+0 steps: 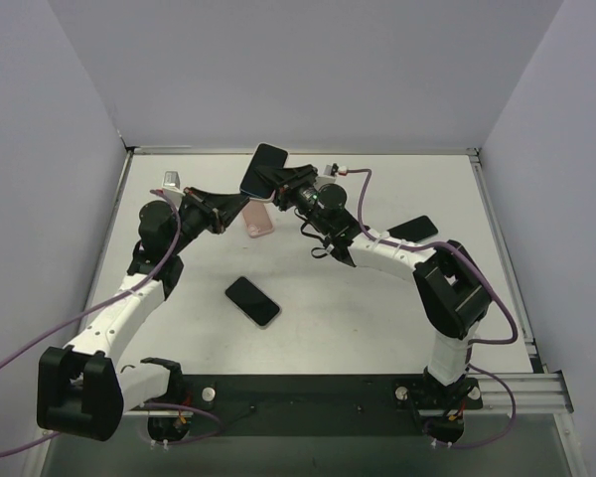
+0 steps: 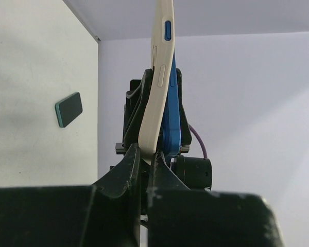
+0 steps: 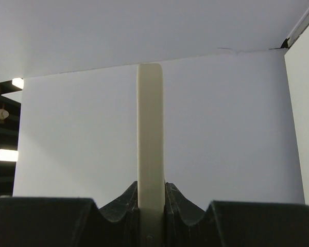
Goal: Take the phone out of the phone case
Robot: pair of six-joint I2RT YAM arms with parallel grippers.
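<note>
A phone is held aloft at top centre, its screen dark in the top view. My left gripper is shut on the lower end of its cream case; in the left wrist view a blue phone body shows beside the cream case. My right gripper is shut on the phone from the right; in the right wrist view a pale edge stands between its fingers.
On the table lie a dark phone at front centre, another at right, and a pink item below the held phone. The front middle of the table is otherwise clear.
</note>
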